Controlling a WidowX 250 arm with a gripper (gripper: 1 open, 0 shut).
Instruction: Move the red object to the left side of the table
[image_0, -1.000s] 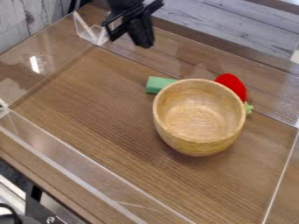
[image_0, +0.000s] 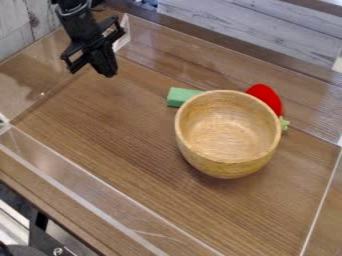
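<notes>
The red object (image_0: 265, 97) rests at the right rear of the table, just behind the wooden bowl, which may hide part of it. Far from it, near the back left corner, hangs my black gripper (image_0: 88, 68). Its fingers are small and dark here, and nothing red shows at them. They look closed together with nothing held.
A large wooden bowl (image_0: 227, 134) stands right of centre. Behind it a green object (image_0: 185, 97) sticks out on the left, and a small green bit (image_0: 283, 124) shows on the right. The left and front of the table (image_0: 107, 130) are clear.
My gripper has travelled left across the back of the table, away from the bowl. The red object, the bowl and the green pieces have stayed where they were.
</notes>
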